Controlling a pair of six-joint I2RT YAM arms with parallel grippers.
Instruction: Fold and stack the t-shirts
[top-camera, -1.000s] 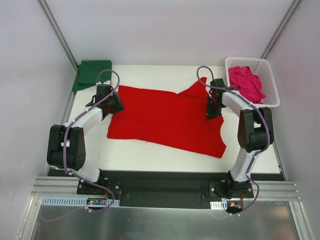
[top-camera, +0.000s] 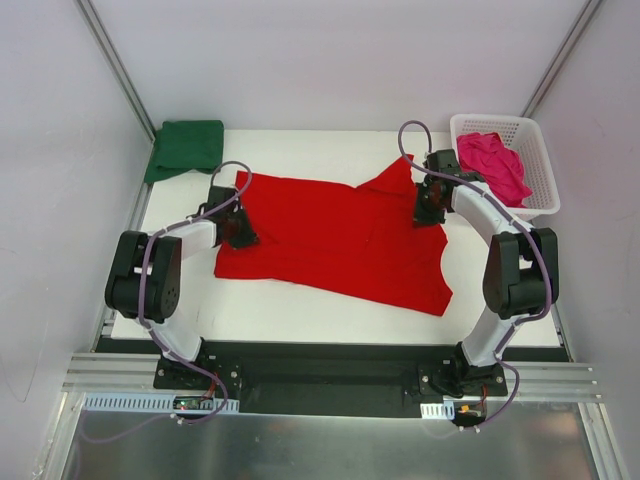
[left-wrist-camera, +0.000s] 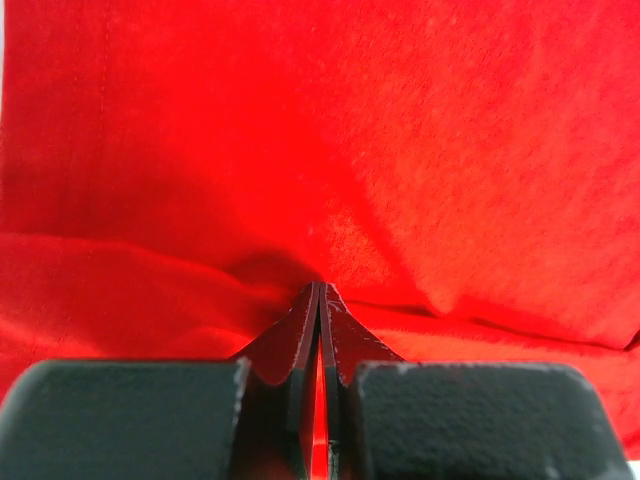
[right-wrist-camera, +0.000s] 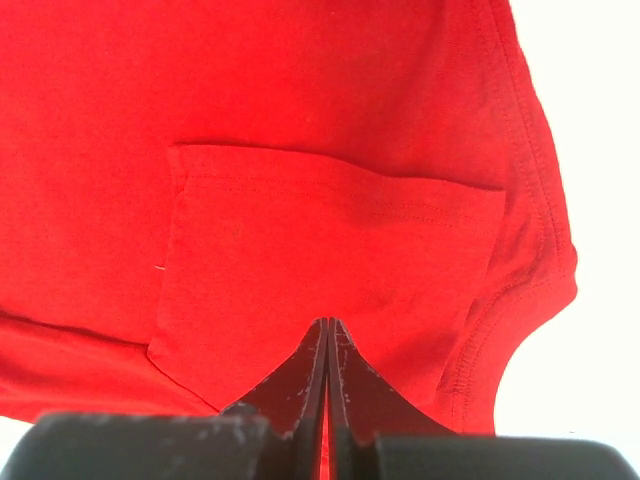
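Observation:
A red t-shirt (top-camera: 330, 240) lies spread across the white table, with one corner sticking up at the back right. My left gripper (top-camera: 243, 240) is shut, its tips down on the shirt's left part beside a crease, as the left wrist view (left-wrist-camera: 318, 290) shows. My right gripper (top-camera: 428, 215) is shut over the shirt's right part; in the right wrist view (right-wrist-camera: 329, 325) its tips are above a squarish red flap, with nothing visible between them. A folded green shirt (top-camera: 185, 150) lies at the back left.
A white basket (top-camera: 540, 175) with pink cloth (top-camera: 490, 160) stands at the back right, beside my right arm. Bare table (top-camera: 270, 310) shows along the front and at the back between the green shirt and the basket.
My left gripper has moved right and toward the front, onto the red shirt. My right gripper has shifted slightly up in the top view. The shirt looks unchanged.

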